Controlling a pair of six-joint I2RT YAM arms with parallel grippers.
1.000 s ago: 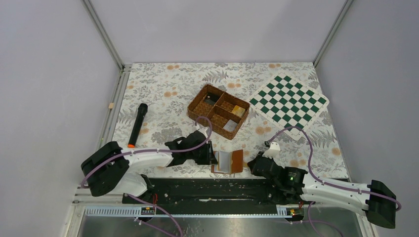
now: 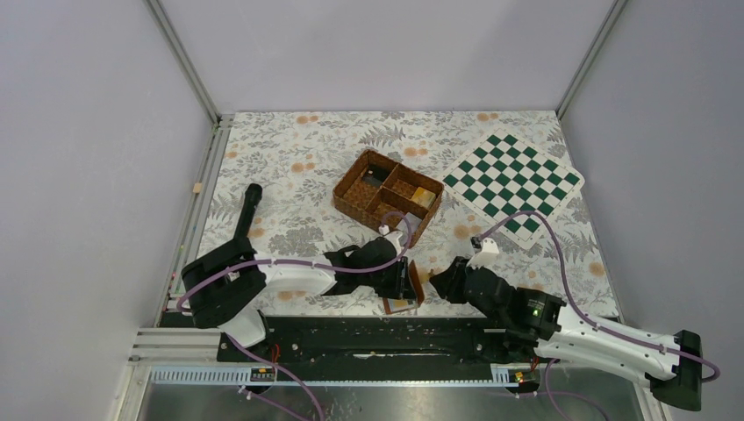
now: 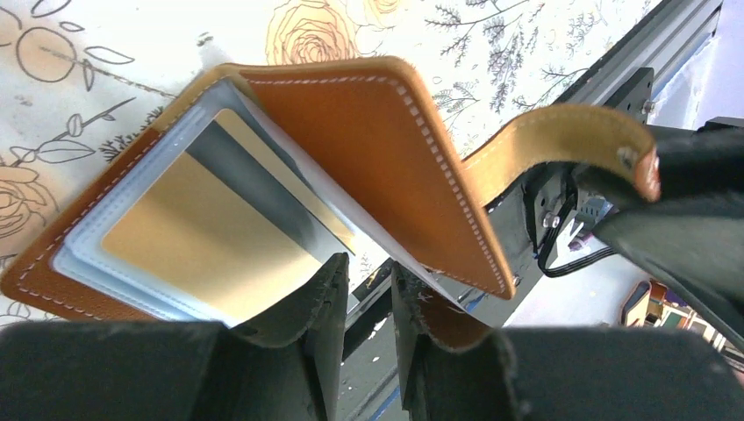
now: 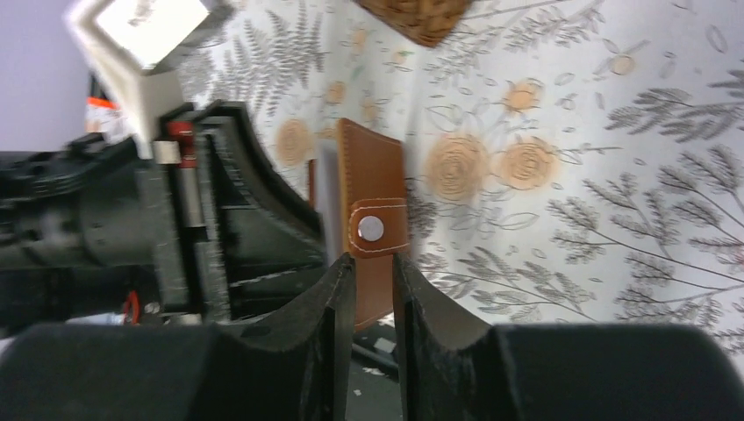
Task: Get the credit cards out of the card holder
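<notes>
The brown card holder (image 2: 401, 306) lies open at the table's front edge, its cover (image 3: 351, 149) raised at a steep slant. In the left wrist view, a tan card (image 3: 202, 237) shows in a clear sleeve on the near side. My left gripper is over the sleeves, one finger against the raised sleeve and cover. A narrow gap shows between its fingers; whether anything is pinched there is hidden. My right gripper faces the cover's outer side and its snap strap (image 4: 379, 228), fingers slightly apart, no clear grip on it.
A woven basket (image 2: 353, 210) with sections stands behind the holder, a few flat items inside. A black microphone (image 2: 249, 210) lies at left, partly behind the left arm. The green-and-white checkered board (image 2: 513, 184) is at back right. The table between the microphone and the basket is clear.
My left gripper has moved right across the holder, and the sleeves and cover have swung upward. My right gripper has moved slightly left and up in the view, closer to the cover.
</notes>
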